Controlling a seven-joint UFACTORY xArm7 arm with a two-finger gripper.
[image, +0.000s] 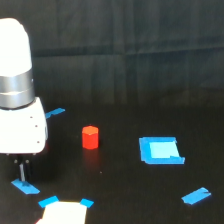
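Observation:
A small red block (90, 137) rests on the dark table, right of the arm and apart from it. At the left edge the white and grey arm points down, and its gripper (23, 178) hangs low near a strip of blue tape. The dark fingers blend into the black background, so whether they are apart or together does not show. No object can be made out between them. To the right lies a pale blue square (163, 150) framed by blue tape (146, 144).
A pale object (63, 213) with blue tape at its corners is cut off by the bottom edge. One more tape strip (196, 196) lies at the lower right. Bare dark table separates the red block from the pale blue square.

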